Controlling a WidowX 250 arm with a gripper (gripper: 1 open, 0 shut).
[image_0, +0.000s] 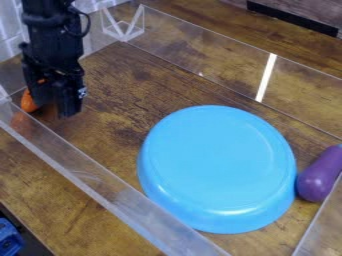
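Observation:
The black gripper (54, 88) is low at the upper left, over an orange carrot (30, 100) that lies by the left clear wall. The gripper covers most of the carrot; whether its fingers are around it or apart from it, and how far they are open, I cannot tell. A large upturned light blue round dish (215, 165) sits at the centre right. A purple eggplant (318, 174) lies at the right edge.
Clear plastic walls (120, 200) border the wooden work surface (134, 100). A blue object (7, 238) shows at the bottom left corner. The middle of the surface above the dish is free.

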